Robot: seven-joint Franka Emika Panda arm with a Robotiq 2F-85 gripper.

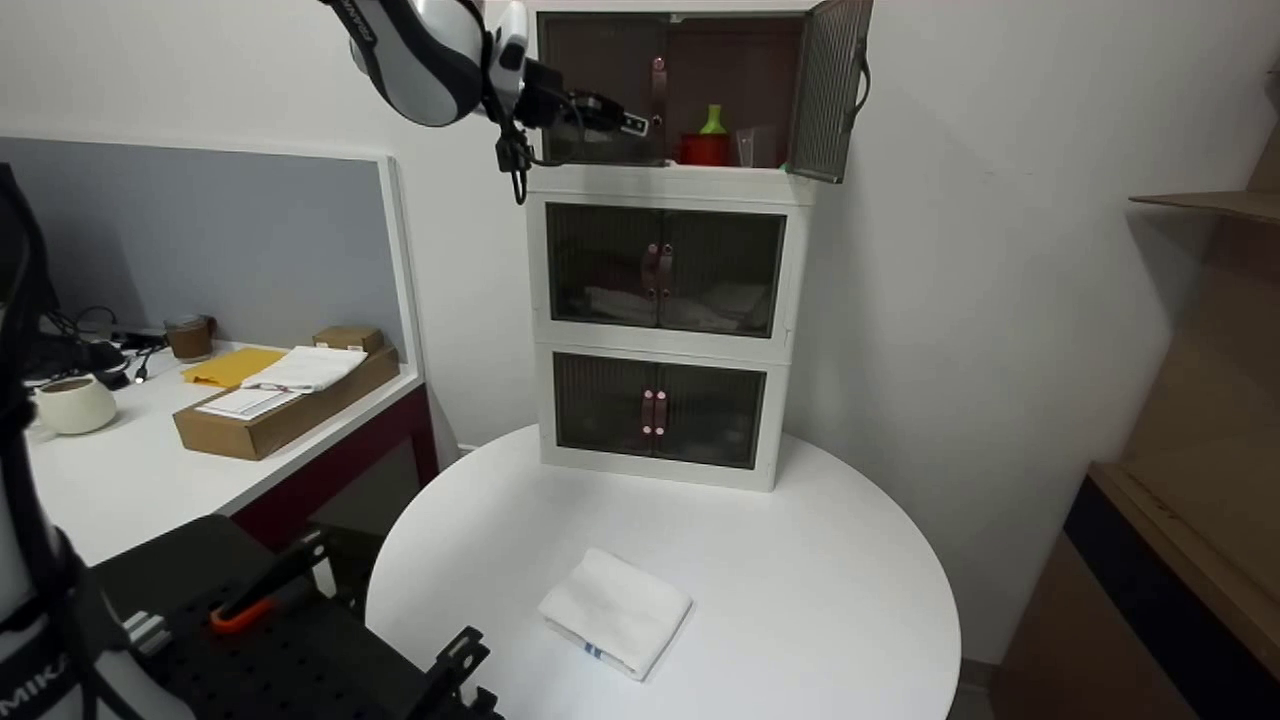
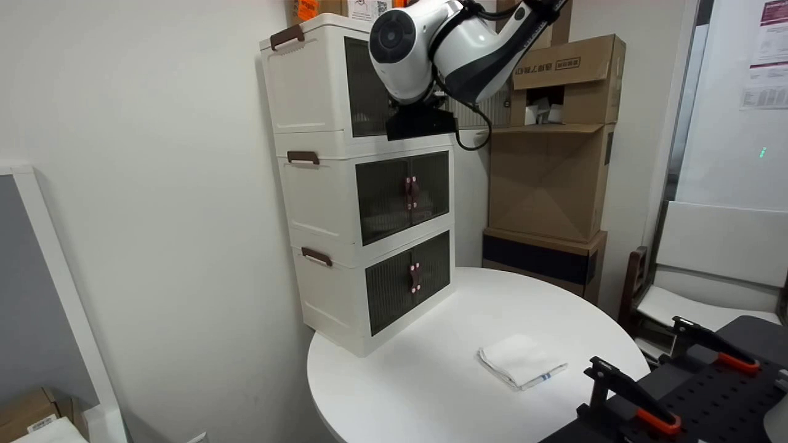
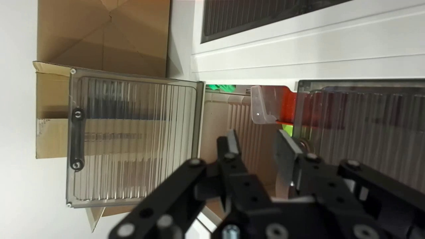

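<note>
In exterior view 1 my gripper (image 1: 637, 124) is at the top cabinet (image 1: 672, 181), before its closed left door (image 1: 606, 72) and near that door's brown handle (image 1: 659, 90). The right door (image 1: 830, 90) stands swung out. In the wrist view the gripper is part open, with a gap between its fingers and nothing seen held. Its right finger overlaps the closed door's edge and partly hides the handle; contact cannot be judged. Inside the cabinet are a red container (image 1: 704, 149), a green bottle-shaped thing (image 1: 714, 120) and a clear container (image 3: 264, 105).
A folded white towel (image 1: 617, 613) lies on the round white table (image 1: 828, 564). The middle cabinet (image 1: 662, 341) and bottom cabinet (image 1: 654, 468) have their doors closed. Cardboard boxes (image 2: 546, 177) stand beyond the cabinet stack. Much of the tabletop is clear.
</note>
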